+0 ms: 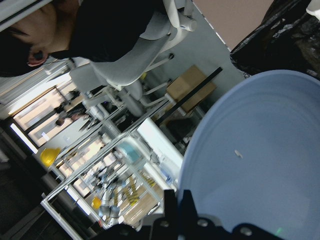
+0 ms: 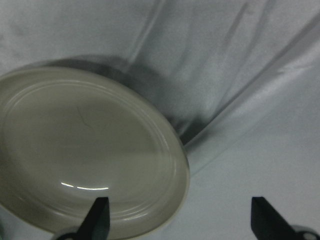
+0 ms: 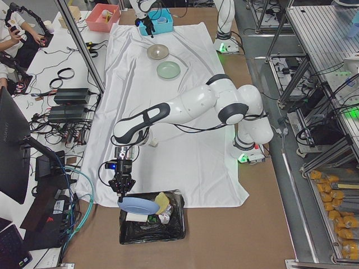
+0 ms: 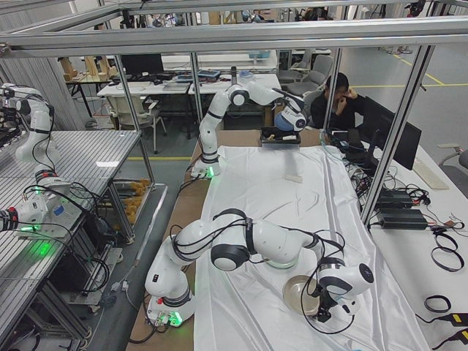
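My left gripper [image 3: 123, 193] is shut on the rim of a blue plate [image 1: 252, 160], held tilted over a black-lined bin [image 3: 151, 232] with a white item, a yellow piece and crumpled foil in it. My right gripper stands open above a beige plate [image 2: 80, 145] on the white cloth, its fingers empty. A green plate [image 3: 168, 69] lies beside the beige one.
A blue container [image 3: 161, 25] and a red container [image 3: 104, 18] sit at the far end. Most of the cloth [image 3: 140, 95] between the arms is clear; monitors and cables line the side table.
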